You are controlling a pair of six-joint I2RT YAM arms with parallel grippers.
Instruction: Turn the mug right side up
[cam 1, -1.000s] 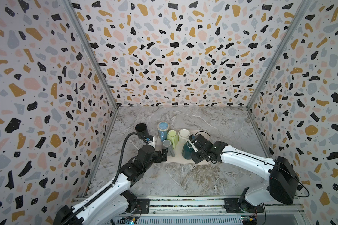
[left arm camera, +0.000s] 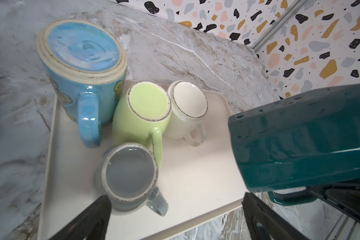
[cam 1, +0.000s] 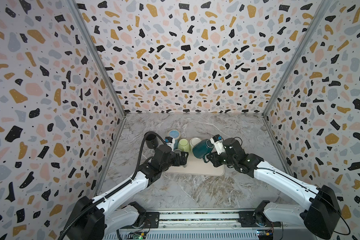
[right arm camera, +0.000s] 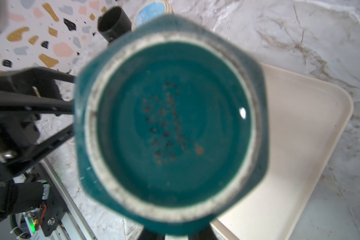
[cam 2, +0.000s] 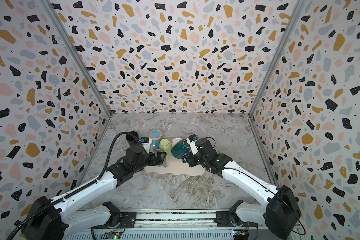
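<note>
A teal mug (cam 1: 202, 148) hangs tilted on its side, lifted above the tray's right part. My right gripper (cam 1: 212, 151) appears shut on it; its fingers are mostly hidden behind the mug in the right wrist view, where the mug's base (right arm camera: 176, 128) faces the camera. In the left wrist view, the mug's teal handle (left arm camera: 292, 196) shows beneath its body, close to black gripper parts. My left gripper is open with nothing held, above the tray near an upside-down grey mug (left arm camera: 130, 172).
On the cream tray (left arm camera: 200, 168), a green mug (left arm camera: 148, 102), a white mug (left arm camera: 190, 100) and a blue mug (left arm camera: 84, 48) stand upside down. A black cup (cam 1: 151, 140) stands left of the tray. Marble in front is clear.
The teal mug has risen off the tray and tipped over, with the right gripper moving up and to the right. My left gripper has moved right, over the grey mug.
</note>
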